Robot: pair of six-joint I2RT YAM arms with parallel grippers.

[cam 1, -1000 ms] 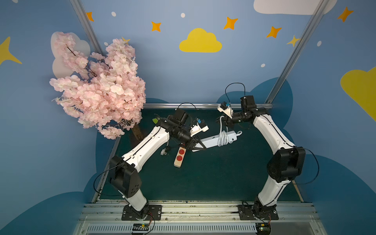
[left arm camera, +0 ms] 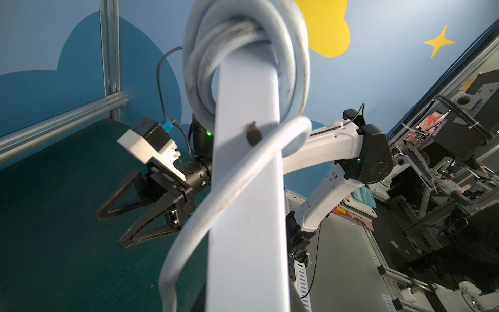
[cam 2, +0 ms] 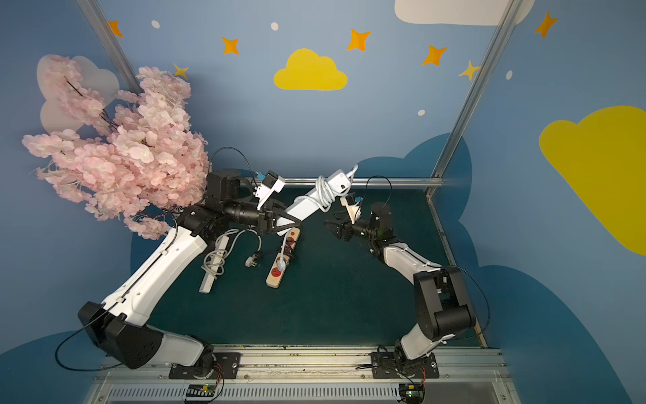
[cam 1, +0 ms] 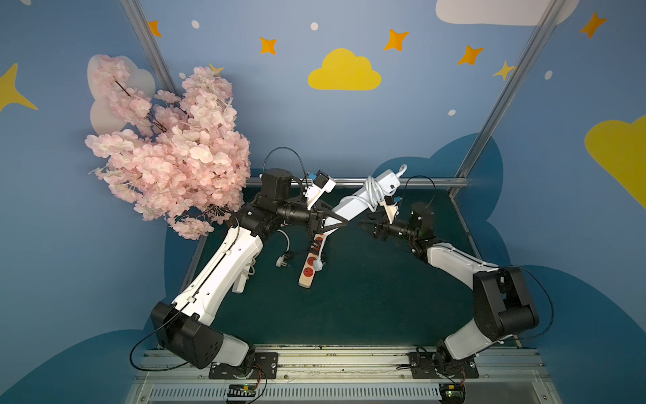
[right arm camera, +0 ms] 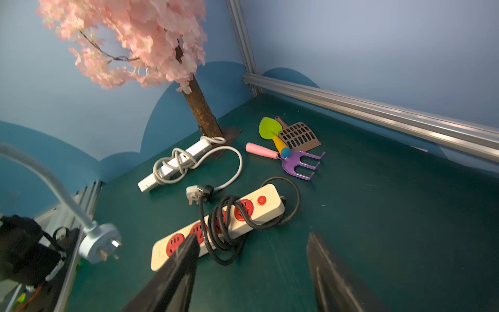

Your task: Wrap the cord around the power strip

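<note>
A white power strip (cam 1: pixel 353 208) is held up at a tilt, its near end gripped by my left gripper (cam 1: pixel 342 221), which is shut on it. Grey-white cord coils (cam 1: pixel 372 194) are wound round the strip toward its far end. In the left wrist view a loose length of cord (left arm camera: pixel 208 213) crosses the strip and hangs off its side. The plug (right arm camera: pixel 99 243) dangles at the left of the right wrist view. My right gripper has its fingers apart with nothing between them; in the left wrist view it sits beside the strip.
A cream strip with red sockets (right arm camera: pixel 174 243) and black cord lies on the green table below. Farther off are another corded white strip (right arm camera: pixel 182 163), a purple garden fork (right arm camera: pixel 301 163) and a blossom tree (right arm camera: pixel 202 109). The table's right side is clear.
My left gripper has raised and tilted the strip, swinging it leftward. The right gripper, earlier at the cord above the coils, has come down beside the strip; the plug now hangs below it.
</note>
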